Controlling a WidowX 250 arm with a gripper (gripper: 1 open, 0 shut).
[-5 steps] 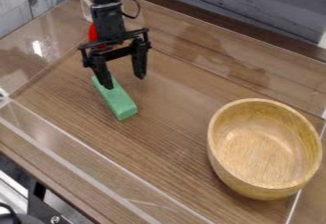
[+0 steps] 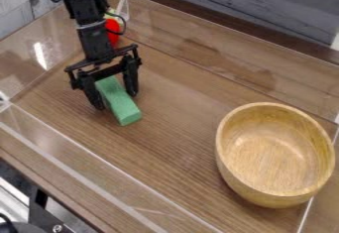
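Note:
My black gripper (image 2: 103,76) is low over the table at the upper left, open, its fingers around the upper part of a green block (image 2: 119,104) that lies elongated on the wooden table. Whether the fingers touch the block is unclear. A red object (image 2: 114,29) sits behind the arm, partly hidden.
A large tan bowl (image 2: 272,150) occupies the lower right. The middle and upper right of the wooden table (image 2: 212,58) are clear. A light-coloured edge runs along the top right and the left side.
The gripper has moved left and settled over the upper end of the green block. The block and bowl look essentially in place.

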